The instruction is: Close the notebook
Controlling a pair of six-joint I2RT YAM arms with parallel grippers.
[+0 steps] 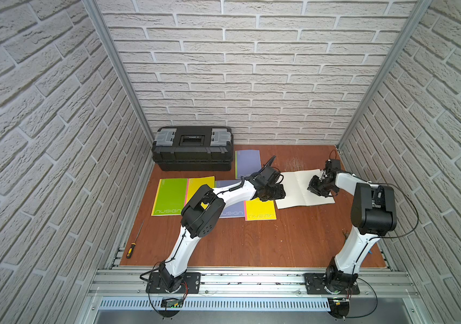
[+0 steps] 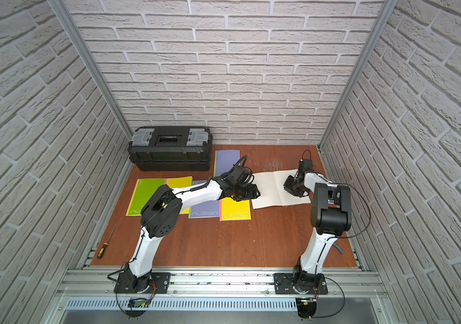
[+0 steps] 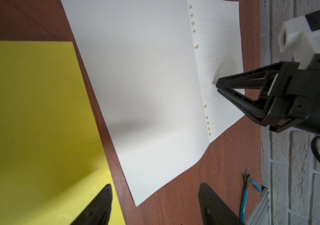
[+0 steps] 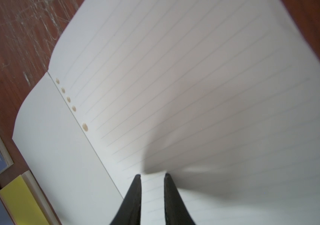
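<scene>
The notebook (image 1: pixel 290 188) lies open and flat at the right of the table, its left page (image 3: pixel 148 82) blank and its right page (image 4: pixel 223 93) lined. Along the fold run several small holes. Beside the notebook's left edge, over the yellow notebook, is my left gripper, open with a wide gap and nothing between its fingers. My right gripper is low over the lined page, its fingers a narrow gap apart with no paper seen gripped. Whether its tips touch the page I cannot tell.
Closed yellow (image 1: pixel 261 211), blue (image 1: pixel 247 162) and green (image 1: pixel 170 197) notebooks lie to the left. A black toolbox (image 1: pixel 192 151) stands at the back left. Blue-handled pliers (image 3: pixel 245 195) and a screwdriver (image 1: pixel 131 249) lie near the side edges. The front middle is bare.
</scene>
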